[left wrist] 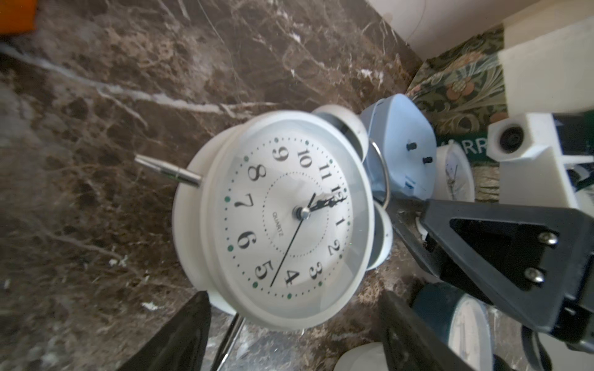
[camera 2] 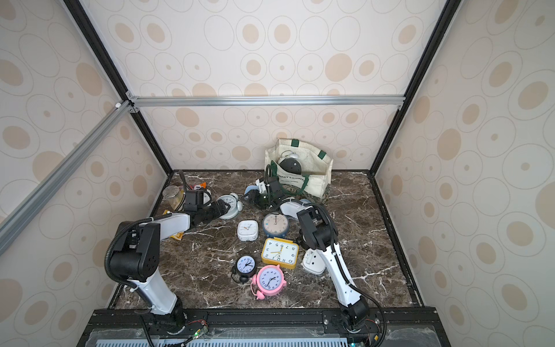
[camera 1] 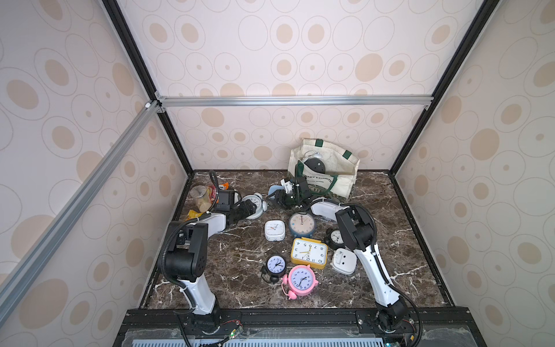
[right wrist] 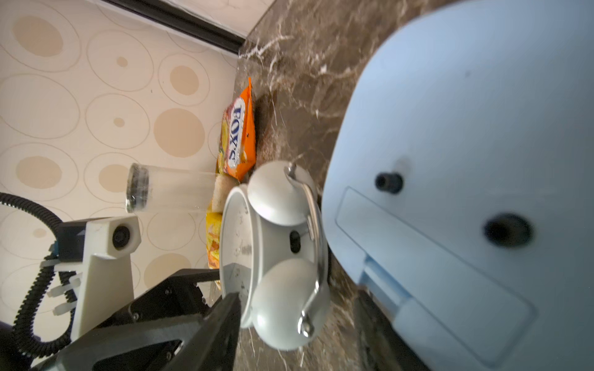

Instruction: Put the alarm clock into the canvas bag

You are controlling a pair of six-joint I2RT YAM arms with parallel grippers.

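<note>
A white twin-bell alarm clock [left wrist: 290,216] fills the middle of the left wrist view, its dial facing the camera. My left gripper has its fingers apart at the clock's lower side; whether they touch it, I cannot tell. In the right wrist view, the clock's white bells [right wrist: 290,303] show beyond the fingers of my right gripper, which is open. A light-blue clock [right wrist: 433,185] looms close at the right finger, its back with black knobs facing the camera. At the back wall stands the canvas bag [camera 1: 341,185], its mouth open, a dark round clock [camera 1: 315,165] inside.
Several clocks crowd the middle and front, among them a yellow one [camera 1: 309,253], a pink one [camera 1: 300,280] and a small white square one [camera 1: 274,230]. A jar [camera 1: 201,197] and snack packets stand behind the left arm. Bare table lies at the far right.
</note>
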